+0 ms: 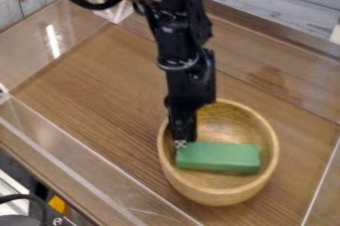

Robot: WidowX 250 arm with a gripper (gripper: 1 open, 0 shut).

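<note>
A tan wooden bowl stands at the lower right of the table, with a green rectangular block lying in it. My black gripper reaches down at the left inner side of the bowl, its tips just above and beside the block's left end. It is shut, and nothing shows between its fingers.
The wooden table is clear to the left and behind the bowl. A transparent edge strip runs along its lower left, with dark cables beyond. A pale plank wall stands at the back.
</note>
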